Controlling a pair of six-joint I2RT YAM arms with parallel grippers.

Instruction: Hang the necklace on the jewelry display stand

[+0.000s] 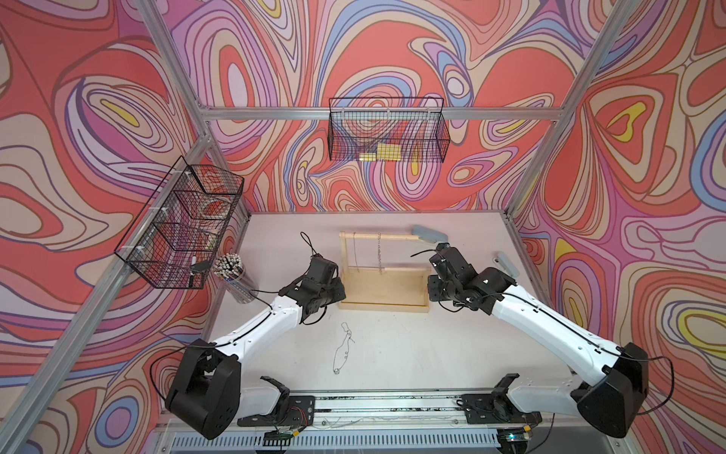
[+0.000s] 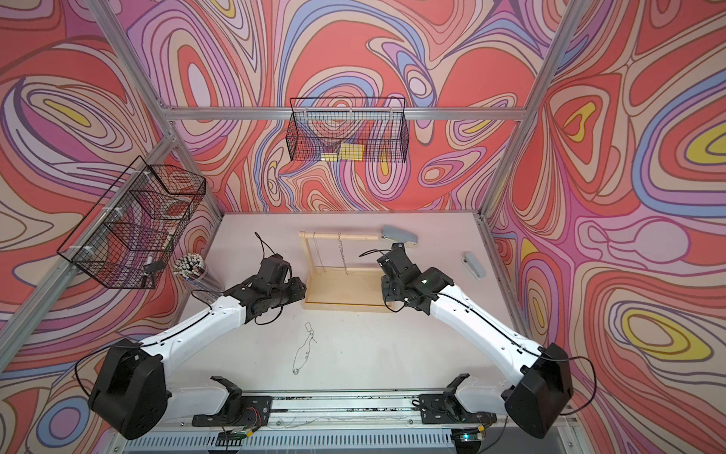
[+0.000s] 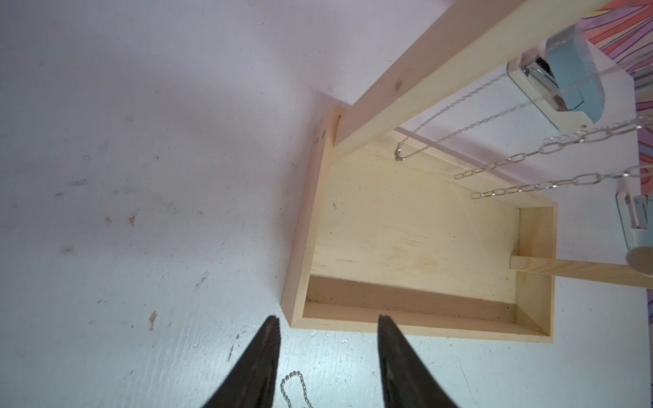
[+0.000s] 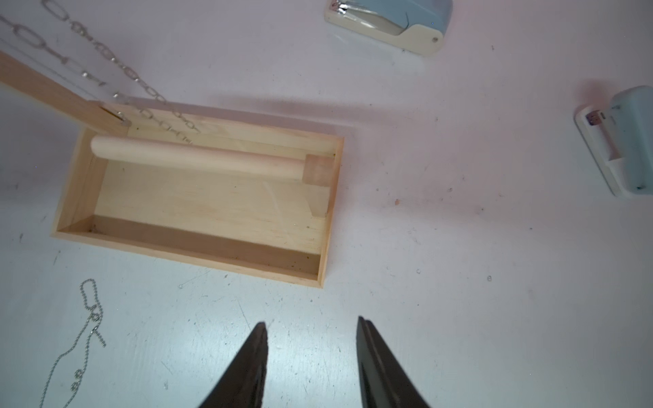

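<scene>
A thin chain necklace [image 1: 342,349] lies loose on the table in front of the wooden display stand [image 1: 382,305], whose top bar holds several hanging chains [image 1: 379,253]. My left gripper is open and empty, raised at the stand's left side; the necklace's top end shows below its fingers in the left wrist view. My right gripper is open and empty, raised at the stand's right, with the necklace to the lower left in the right wrist view.
Two blue staplers [image 4: 384,20] [image 4: 629,142] lie behind and right of the stand. A container of white-tipped items [image 1: 233,276] stands at the left. Wire baskets [image 1: 388,128] hang on the frame. The front table is mostly clear.
</scene>
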